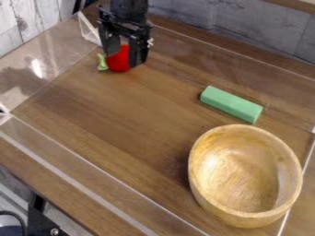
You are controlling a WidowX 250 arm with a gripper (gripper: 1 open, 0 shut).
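Observation:
My gripper [123, 41] is at the upper left, directly over a red round object [120, 60] with a green stem at its left, which it partly hides; whether the fingers are open or touching it I cannot tell. A green rectangular block [231, 104] lies at the middle right of the wooden table. A wooden bowl [244, 175] stands at the lower right.
White tape lines are on the table at the back left, partly behind the gripper. The table's centre and lower left are bare. Walls bound the back.

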